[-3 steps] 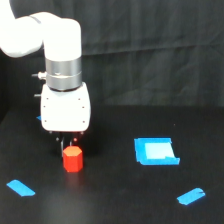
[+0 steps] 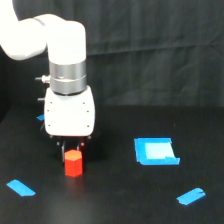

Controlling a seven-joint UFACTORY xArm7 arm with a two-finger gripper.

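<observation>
A small orange-red block (image 2: pixel 73 163) is on the dark table at the left. The white arm comes down from the upper left, and its gripper (image 2: pixel 71 148) is right at the block's top. The dark fingers are small and blend into the black background, so whether they are closed around the block or just above it cannot be made out.
A white square bordered with blue tape (image 2: pixel 140 152) lies flat on the table to the right. Loose strips of blue tape lie at the lower left (image 2: pixel 20 188) and lower right (image 2: pixel 190 196). Bare table lies between the block and the square.
The arm has come lower and slightly to the right in the picture. The block also appears slightly lower. The taped square is unchanged.
</observation>
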